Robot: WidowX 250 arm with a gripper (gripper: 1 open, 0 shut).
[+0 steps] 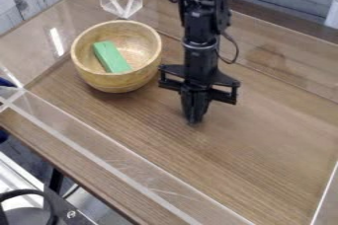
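The black gripper [196,111] hangs low over the wooden table at the centre of the camera view, pointing down, just right of a round wooden bowl [149,45]. Its fingertips are close together, with nothing visible between them. Inside the bowl rests a green block [111,57], tilted against the bowl's floor.
A clear angular plastic object [121,2] stands at the back left. The wooden table [238,170] is bare to the right and front. A clear strip runs along its left edge, and black cables lie beyond it at the lower left.
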